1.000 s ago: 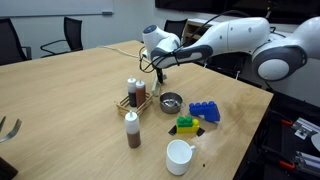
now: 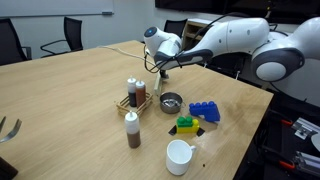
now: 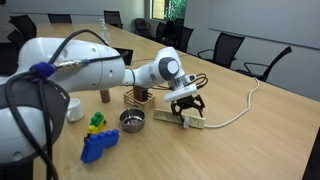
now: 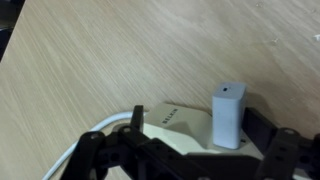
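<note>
A white power strip (image 4: 180, 127) marked Belkin lies on the wooden table, its white cord (image 4: 88, 136) leading off to the left in the wrist view. Against its side, a small grey block (image 4: 228, 115) shows between my open fingers, closer to the right-hand one. My gripper (image 3: 187, 107) is low over the strip (image 3: 166, 115) in exterior view 2. From exterior view 1, the gripper (image 2: 159, 70) is at the far end of the strip (image 2: 157, 86); its fingertips are too small there to make out.
Nearer the robot's base are a metal bowl (image 2: 171, 103), blue toy bricks (image 2: 205, 111), a yellow-green brick (image 2: 186, 125) and a white mug (image 2: 179, 157). A wooden caddy (image 2: 128, 106) with bottles stands beside the strip. Much of the table to the left is bare.
The objects on the table lie where they were. Any motion of the arm is too slight to make out clearly.
</note>
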